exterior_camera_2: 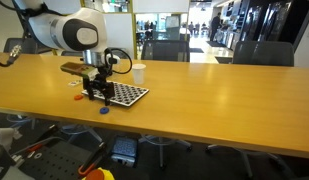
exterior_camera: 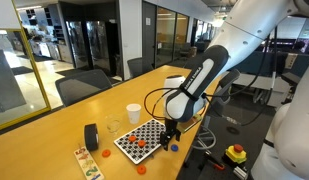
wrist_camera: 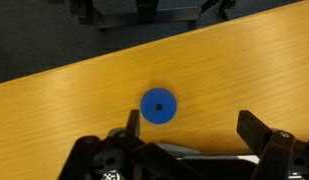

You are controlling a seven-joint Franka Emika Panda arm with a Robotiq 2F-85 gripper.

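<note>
A round blue disc [wrist_camera: 158,106] lies flat on the wooden table, close to its edge. In the wrist view it sits a little above and between the two dark fingers of my gripper, which stands open with nothing in its grasp. The same blue disc [exterior_camera: 174,148] shows in exterior view 1, just beside the lowered gripper [exterior_camera: 168,141]. The black-and-white checkered board [exterior_camera: 141,141] lies next to the arm, with a few orange-red discs [exterior_camera: 133,139] on it.
More orange-red discs [exterior_camera: 141,170] lie on the table near the board. A white cup [exterior_camera: 134,114], a clear glass [exterior_camera: 113,126], a black object [exterior_camera: 91,137] and a pale box [exterior_camera: 87,164] stand around. Bare table stretches right of the board in exterior view 2.
</note>
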